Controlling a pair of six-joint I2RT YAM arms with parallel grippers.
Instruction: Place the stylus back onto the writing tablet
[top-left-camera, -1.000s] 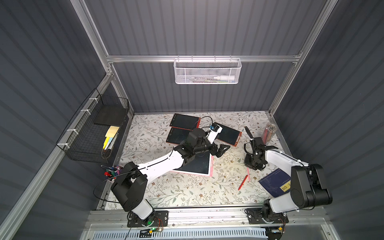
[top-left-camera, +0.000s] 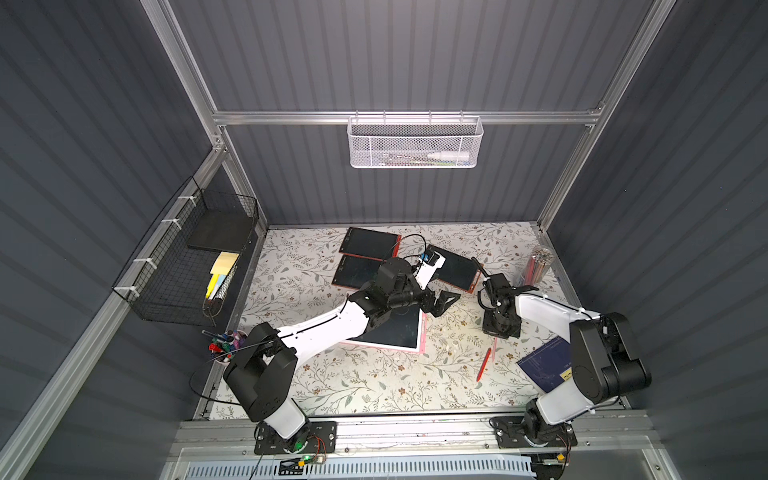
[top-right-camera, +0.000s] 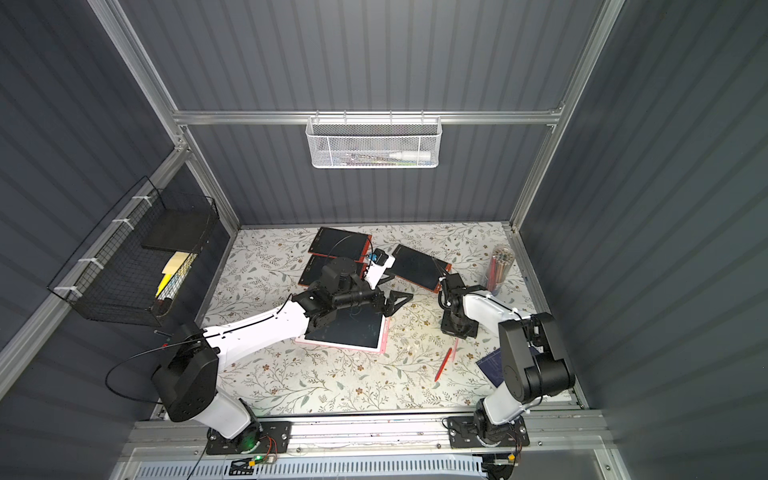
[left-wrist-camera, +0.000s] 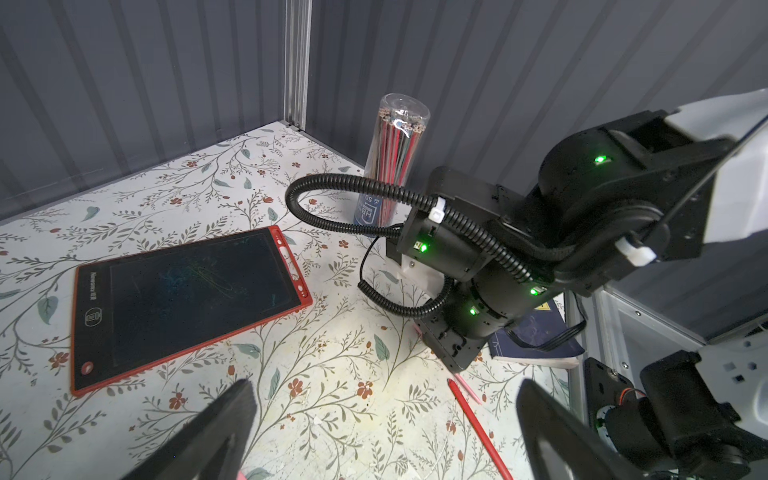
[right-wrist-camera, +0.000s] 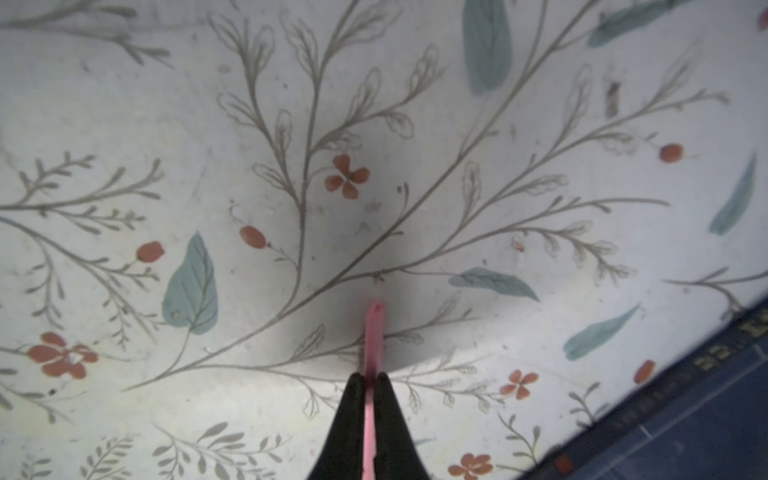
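Note:
My right gripper is shut on a pink stylus (right-wrist-camera: 373, 328), low over the floral table; the stylus runs down between its fingertips. A red stylus (top-left-camera: 483, 364) lies just left of it. My left gripper (top-left-camera: 444, 301) stands open above the table just right of the large pink-framed tablet (top-left-camera: 388, 336), its fingers blurred at the bottom of the left wrist view. A red-framed tablet (left-wrist-camera: 184, 300) lies behind, with two more tablets (top-right-camera: 340, 242) at the back left.
A clear tube of pencils (left-wrist-camera: 392, 128) stands at the back right. A dark blue book (top-left-camera: 544, 360) lies at the right front. A wire basket (top-left-camera: 160, 280) hangs on the left wall.
My right arm and gripper have shifted slightly to the left, with the pink stylus shifting along. The left arm is practically still.

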